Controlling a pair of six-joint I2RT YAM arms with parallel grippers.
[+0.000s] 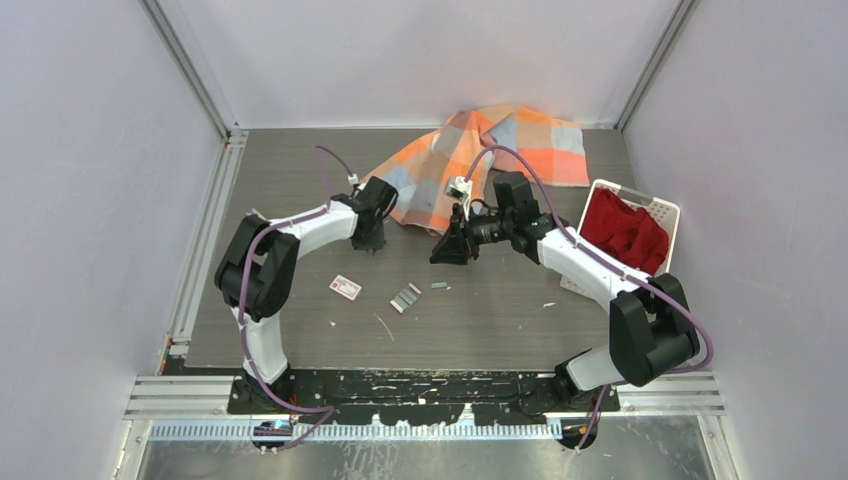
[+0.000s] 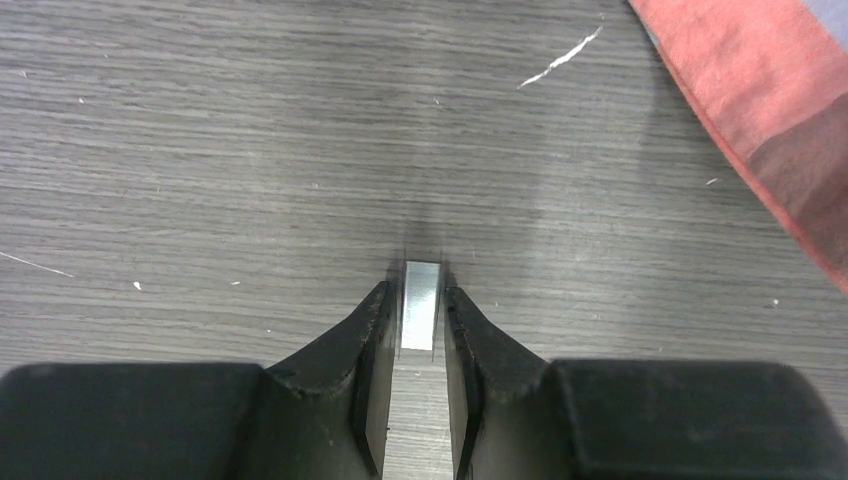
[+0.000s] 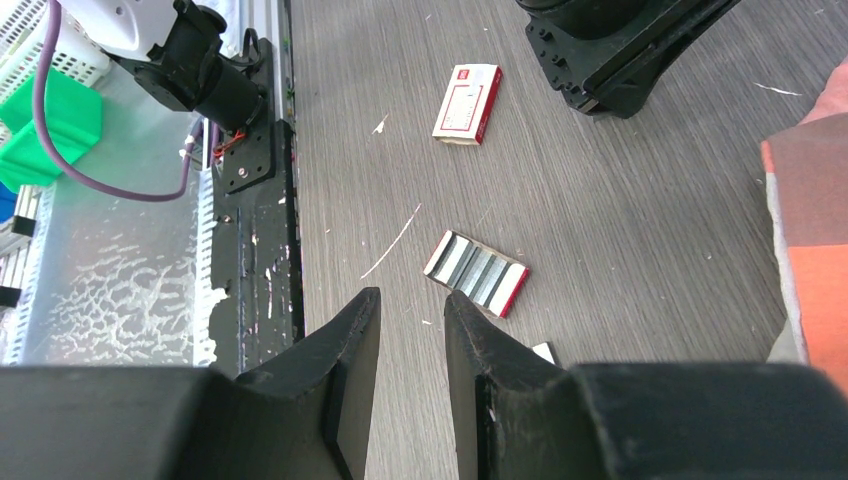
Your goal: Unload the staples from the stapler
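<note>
My left gripper is low over the table, its fingertips closed on a small silvery staple strip (image 2: pixel 421 305). An open box of staple strips (image 3: pixel 476 271) lies mid-table, with a loose strip (image 1: pixel 439 285) to its right in the top view. A closed red-and-white staple box (image 3: pixel 462 102) lies left of these. My right gripper hangs above the table right of the open box, its fingers slightly apart with nothing visible between them. I cannot make out a stapler.
A checked cloth (image 1: pixel 452 170) covers the back middle of the table. A white basket (image 1: pixel 667 212) with red fabric (image 1: pixel 620 228) stands at the right. The front middle is mostly clear apart from the boxes and small scraps.
</note>
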